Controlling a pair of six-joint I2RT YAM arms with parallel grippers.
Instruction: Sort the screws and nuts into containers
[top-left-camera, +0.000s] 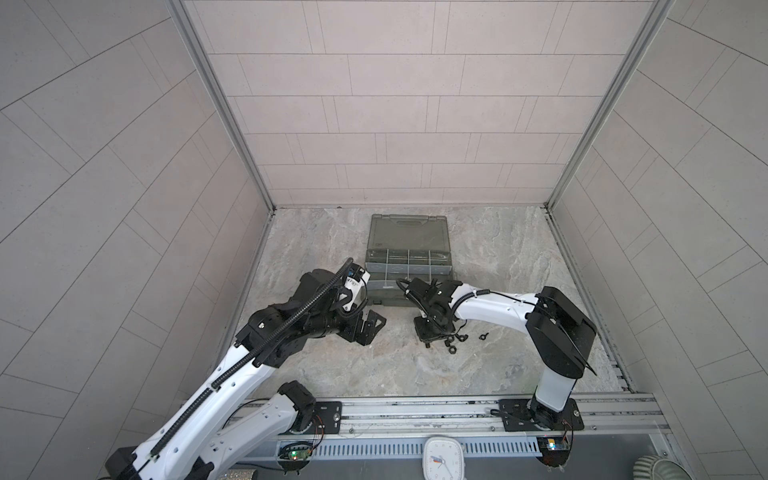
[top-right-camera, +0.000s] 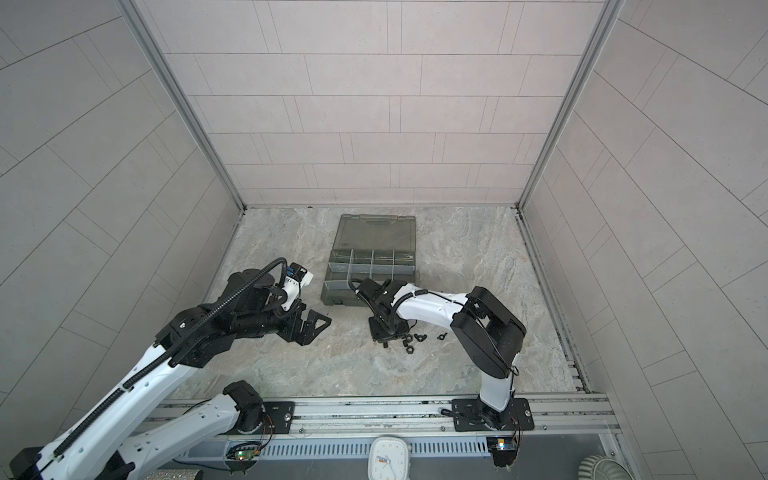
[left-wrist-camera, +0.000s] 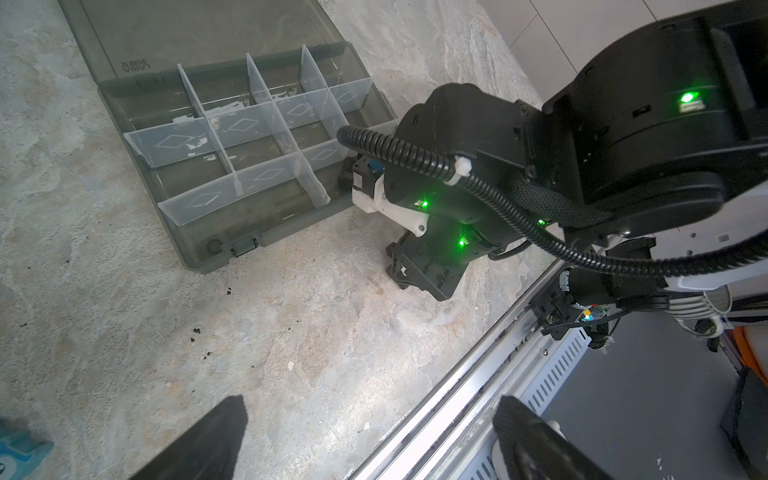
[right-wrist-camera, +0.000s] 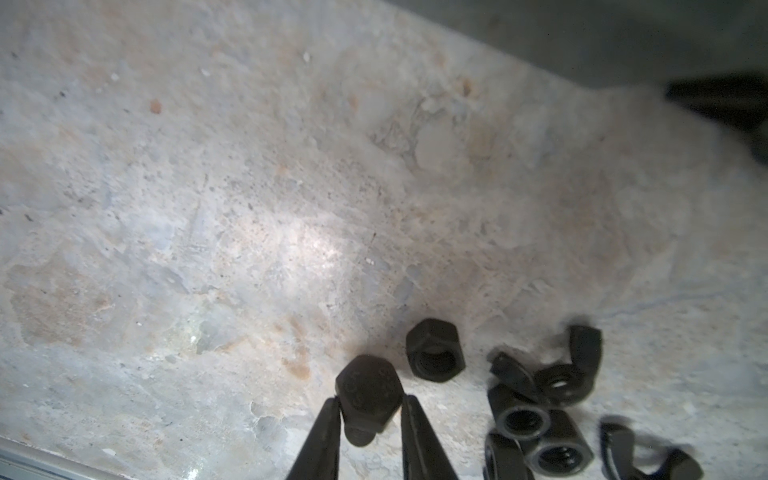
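Note:
Between the open fingers of my right gripper sits a dark hex-headed piece, apparently a screw (right-wrist-camera: 369, 381), head toward the camera; whether a finger touches it I cannot tell. A black hex nut (right-wrist-camera: 435, 350) lies just right of it. Farther right, a cluster holds hex nuts (right-wrist-camera: 560, 456) and a wing nut (right-wrist-camera: 573, 377), with another wing nut (right-wrist-camera: 648, 457) alongside. My left gripper is open and empty above the table's left side. Behind both arms, the grey divided box (left-wrist-camera: 264, 180) stands with its lid (top-left-camera: 409, 233) open; the right arm covers part of it.
A loose dark piece (top-left-camera: 483, 337) lies apart, right of the cluster. In the left wrist view a blue object (left-wrist-camera: 22, 453) shows at the lower left corner. Bare tabletop (top-left-camera: 384, 372) stretches in front of the box. The metal rail (top-left-camera: 416, 406) bounds the front.

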